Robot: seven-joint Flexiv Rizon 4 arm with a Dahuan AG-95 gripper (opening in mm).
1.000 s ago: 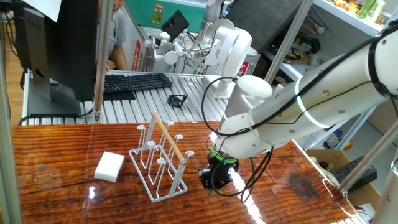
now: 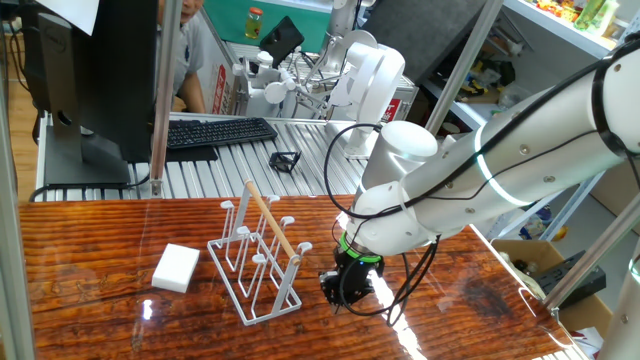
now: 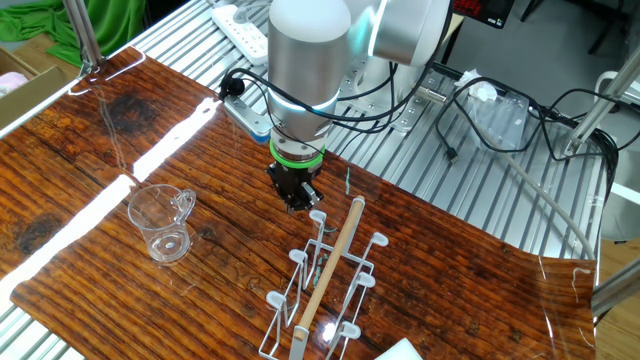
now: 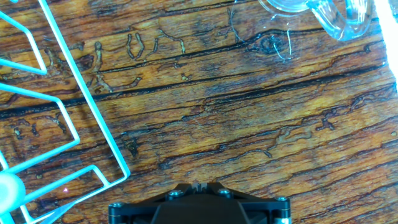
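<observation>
My gripper hangs over the wooden table with its fingers together and nothing showing between them. In exterior view 2 the gripper [image 3: 298, 196] is just beyond the far end of the cup rack. That white wire rack [image 3: 318, 285] has upright prongs and a wooden handle [image 3: 335, 262]; no cup hangs on it. A clear glass cup [image 3: 163, 228] with a side handle stands on the table, apart from the gripper. Part of the cup [image 4: 339, 17] shows at the top right of the wrist view, and the rack [image 4: 93, 102] fills its left side.
A white block [image 2: 176, 268] lies on the table beside the rack. Cables [image 2: 412, 285] loop around my arm's end. Behind the table are a keyboard [image 2: 221, 132] and a monitor [image 2: 100, 90]. Bare wood lies between cup and rack.
The arm, gripper, rack and block look unmoved. Only the person in the background has shifted slightly.
</observation>
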